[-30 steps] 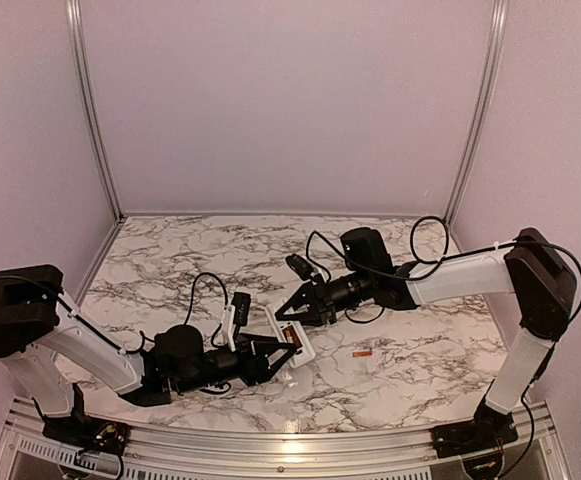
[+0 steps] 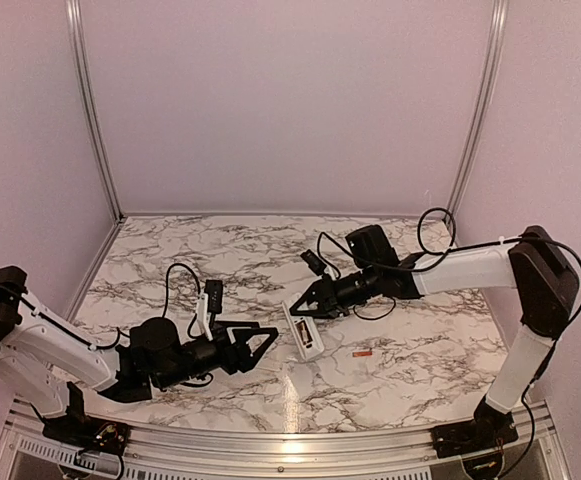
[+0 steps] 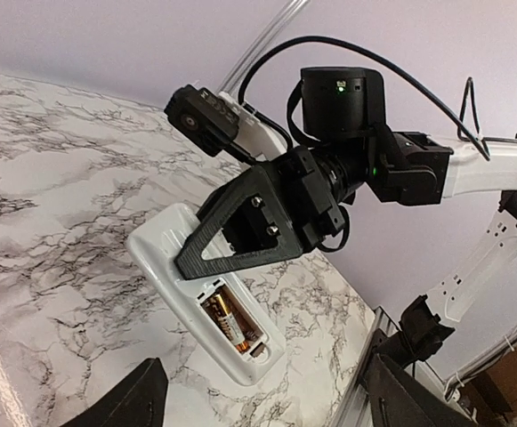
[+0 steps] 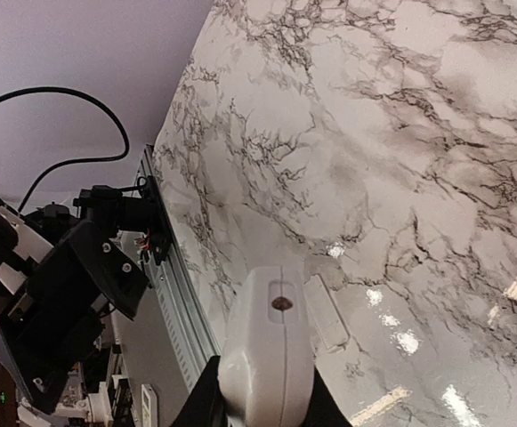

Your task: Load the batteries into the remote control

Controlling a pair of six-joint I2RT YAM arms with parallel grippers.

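Note:
My right gripper point(image 2: 305, 298) is shut on the white remote point(image 2: 303, 328), holding it tilted above the table, open compartment toward my left side. In the left wrist view a battery point(image 3: 229, 322) lies in that compartment; whether there is room beside it is hard to tell. The right wrist view shows the remote's white end point(image 4: 267, 347). My left gripper point(image 2: 265, 342) stands open just left of the remote, nothing between its fingers. A small orange battery point(image 2: 362, 353) lies on the table to the right of the remote.
The marble table point(image 2: 180, 250) is clear at the back and along both sides. A metal rail point(image 2: 290, 440) runs along its front edge, and pale walls enclose the back and sides.
My left gripper has drawn away leftward from the remote and opened wider. My right gripper has moved slightly rightward with the remote.

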